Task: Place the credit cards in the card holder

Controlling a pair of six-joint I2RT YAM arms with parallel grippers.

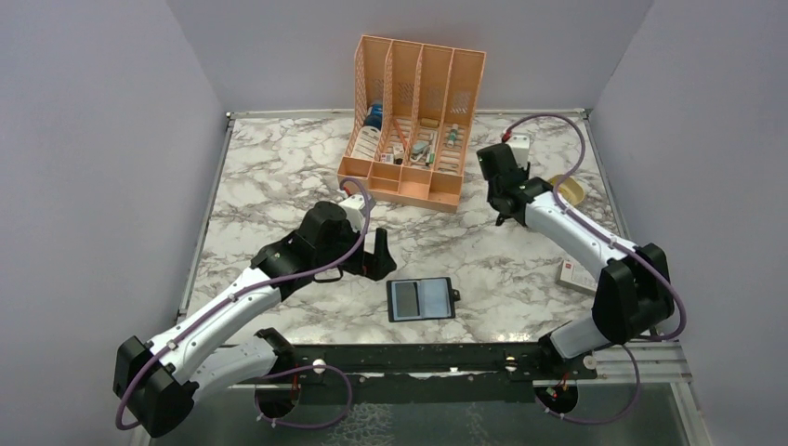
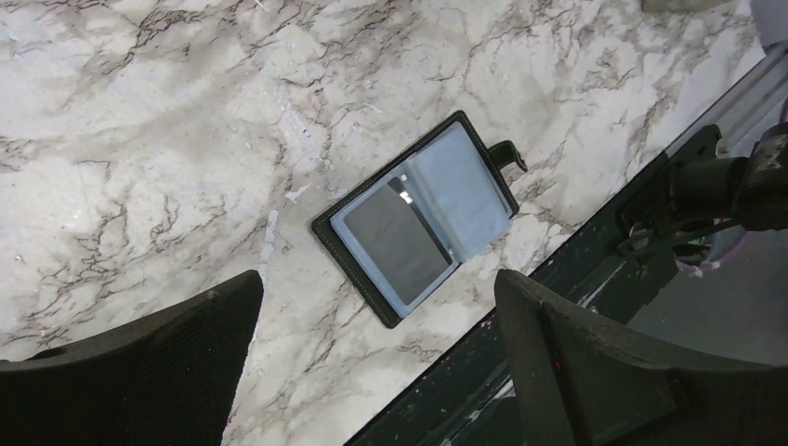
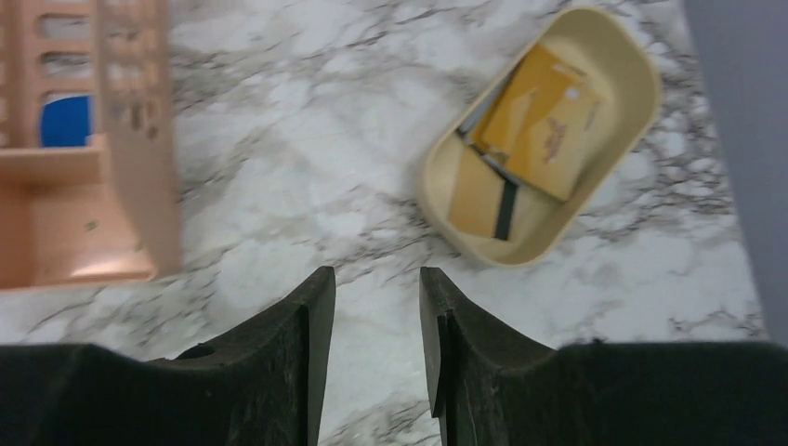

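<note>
The open card holder (image 1: 437,297) lies near the front edge, a dark card (image 2: 395,240) in its left sleeve in the left wrist view. My left gripper hangs above and left of it, open and empty. My right gripper is part open over the back right, nothing between its fingers, just short of a cream tray (image 3: 446,218) holding several yellowish and dark cards (image 3: 548,144), blurred in the right wrist view.
A peach organizer (image 1: 418,190) with small items stands at the back centre. A pale box (image 1: 576,279) lies at the right front. The left and middle table are clear.
</note>
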